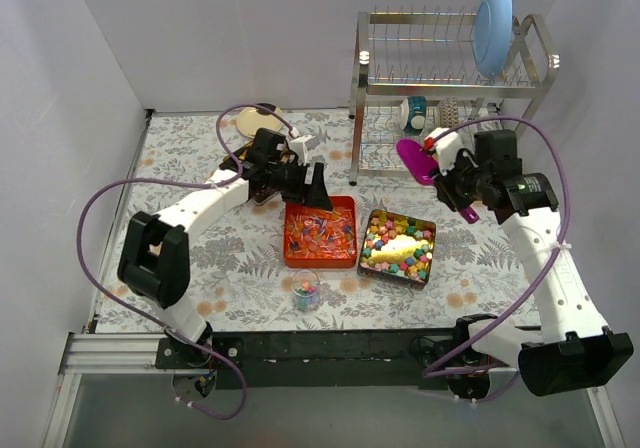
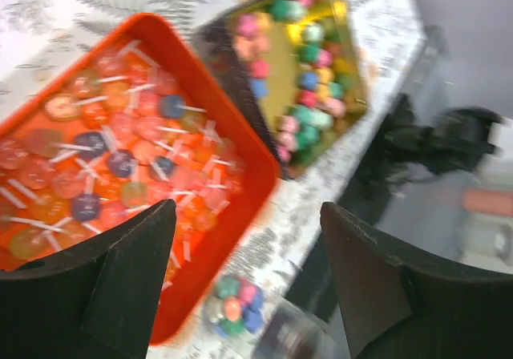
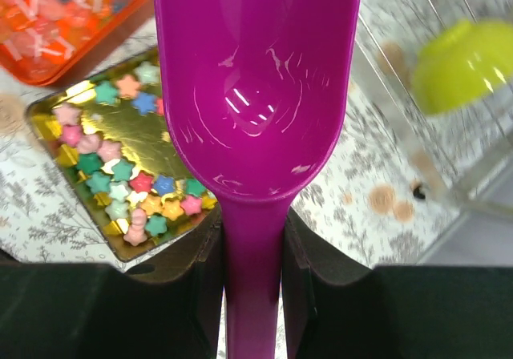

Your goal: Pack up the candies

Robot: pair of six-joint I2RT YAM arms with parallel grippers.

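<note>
My right gripper is shut on the handle of a magenta scoop [image 3: 256, 94], whose bowl hangs empty in the right wrist view. Beneath and to its left lies a gold-lined tray of star-shaped candies [image 1: 397, 247], with a bare patch of floor showing. A red-orange tray [image 1: 320, 259] of lollipops stands just left of that one. My left gripper is open above the red-orange tray's back edge, its fingers wide apart with nothing between them. A clear jar [image 1: 306, 290] with a few candies in it sits in front of the trays.
A metal dish rack [image 1: 361, 98] holding a blue plate [image 1: 492, 30] and mugs fills the back right. A yellow-green cup [image 3: 461, 66] sits on its lower level. A cream lid [image 1: 260, 120] lies at the back left. The left of the table is otherwise clear.
</note>
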